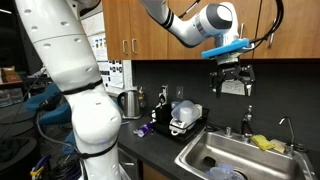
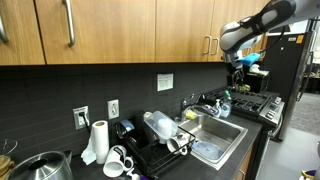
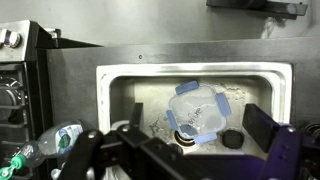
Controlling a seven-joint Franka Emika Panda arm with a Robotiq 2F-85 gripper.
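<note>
In exterior view 1 my gripper (image 1: 231, 88) hangs high above the sink (image 1: 187, 160), clear of everything below. Its two dark fingers stand wide apart in the wrist view, with the gripper open and nothing held. Beneath it, a clear container with blue clips (image 3: 198, 106) lies in the sink basin. Only part of that container (image 1: 221, 173) shows at the bottom of exterior view 1. A clear bottle with a green cap (image 3: 45, 143) lies on the counter beside the sink in the wrist view.
A dish rack (image 2: 150, 157) holding a clear tub (image 2: 160, 125) and white mugs stands beside the sink. Yellow cloth (image 1: 264, 142) lies behind the basin near the faucet (image 1: 290, 126). Wooden cabinets (image 1: 160, 38) hang close to the arm. A black stove (image 3: 12, 92) borders the counter.
</note>
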